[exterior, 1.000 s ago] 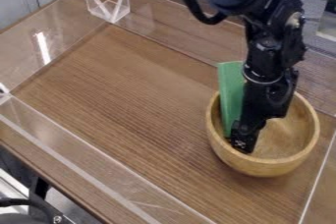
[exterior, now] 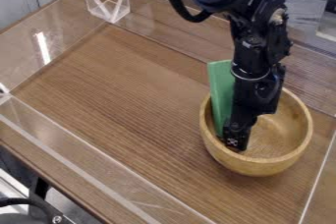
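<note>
My black gripper (exterior: 245,120) reaches down into a yellow-tan bowl (exterior: 276,154) at the right of the wooden table. A green object (exterior: 221,89) stands tilted inside the bowl, along the left side of the gripper and partly hidden behind it. The fingertips are dark and overlapping, so whether they hold the green object cannot be made out.
The wooden table (exterior: 112,100) is mostly clear across its middle and left. A clear plastic holder (exterior: 109,4) sits at the back left. A pale wall lies behind the table, and dark cables show at the bottom left corner.
The arm and gripper have shifted slightly, and the green object has moved a little to the left with them. The bowl has shifted slightly left as well.
</note>
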